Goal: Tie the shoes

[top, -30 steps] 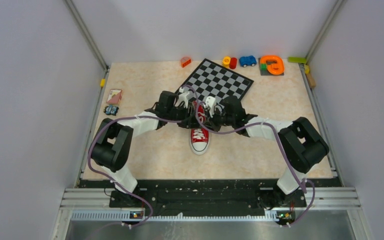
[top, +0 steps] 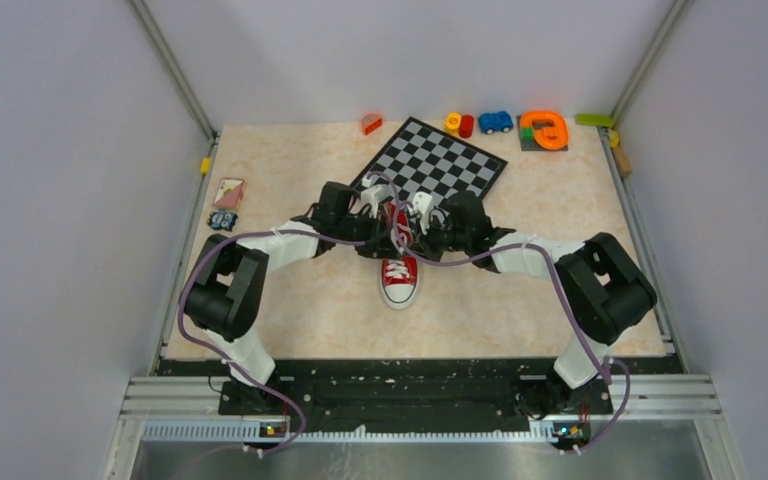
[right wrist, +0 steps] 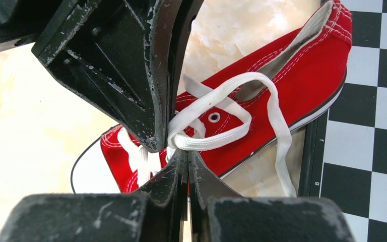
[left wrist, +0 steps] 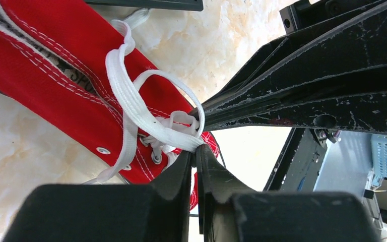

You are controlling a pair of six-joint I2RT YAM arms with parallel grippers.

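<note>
A red canvas shoe (top: pixel 400 272) with white laces lies at the table's middle, toe toward the front. Both grippers meet over its laces. In the left wrist view, a white lace loop (left wrist: pixel 131 103) runs down to the tips of my left gripper; its fingers are pressed almost together on the lace. My right gripper is shut on nothing beside the lace, whose loop (right wrist: pixel 221 138) curls around at its fingertips. One long lace end (right wrist: pixel 281 146) hangs over the shoe's side. The grippers hide much of the knot area.
A checkered board (top: pixel 430 155) lies behind the shoe, close to its heel. Small toys, including a blue car (top: pixel 495 122) and an orange ring (top: pixel 544 130), line the back edge. The table in front of the toe is clear.
Hardly anything differs in the top view. Both grippers stay over the laces, with at most a slight shift, and the shoe has not moved.
</note>
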